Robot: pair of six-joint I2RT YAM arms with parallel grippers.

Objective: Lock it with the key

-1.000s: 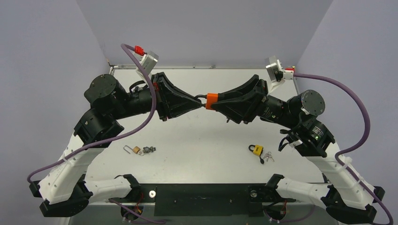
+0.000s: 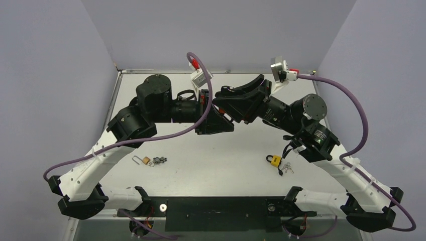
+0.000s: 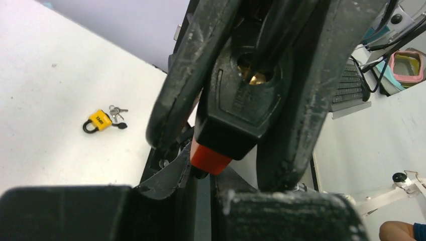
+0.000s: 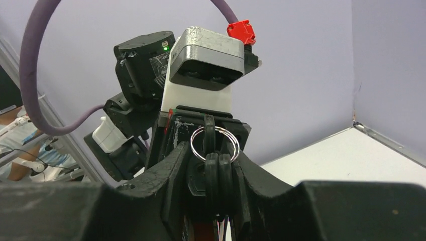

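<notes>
A black padlock (image 3: 236, 108) with an orange end (image 3: 208, 159) is between the fingers of my right gripper (image 2: 226, 103), which is shut on it. In the left wrist view its brass keyhole (image 3: 254, 75) shows, with a black key head (image 3: 284, 32) over it. Keys (image 4: 213, 178) hang on a metal ring (image 4: 230, 143) in front of my right gripper's fingers in the right wrist view. My left gripper is part open, its fingertips close below the orange end, with a gap between them. The shackle is mostly hidden.
A yellow padlock (image 2: 276, 160) and loose keys (image 2: 287, 167) lie at the right of the white table (image 2: 221, 165). A brass lock (image 2: 146, 160) and a dark metal piece (image 2: 160, 160) lie at the left. The middle is clear.
My left gripper has moved right and come apart from its shut pose. The right has moved left, so the two now overlap. The orange end, in plain sight before, is mostly covered from above.
</notes>
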